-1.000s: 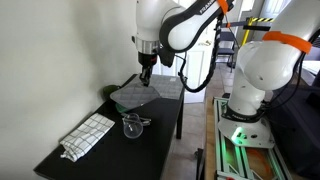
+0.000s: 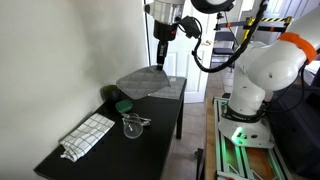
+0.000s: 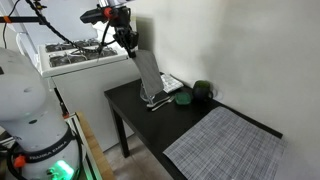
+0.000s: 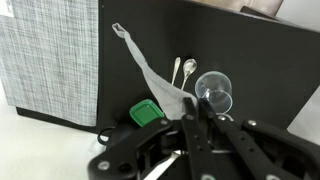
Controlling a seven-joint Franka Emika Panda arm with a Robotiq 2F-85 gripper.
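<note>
My gripper (image 2: 160, 66) is raised above the black table (image 2: 150, 152), shut on a grey cloth (image 2: 150, 84). In exterior view 2 the cloth (image 3: 149, 72) hangs from the gripper (image 3: 133, 52) as a long strip, its lower end close to the items on the table. From the wrist, the cloth (image 4: 147, 68) runs away from the fingertips as a narrow band with a small loop at its far end. The pinched part is mostly hidden by the dark fingers.
A clear glass (image 4: 214, 91), two spoons (image 4: 189, 68) and a green container (image 4: 146, 113) stand close together on the table. A checked light cloth (image 2: 87, 136) lies flat at one end. Bare table separates it from the glass.
Over the last second my gripper has risen and shifted right in exterior view 1, carrying the grey cloth along. The glass, green container and checked cloth have stayed put.
</note>
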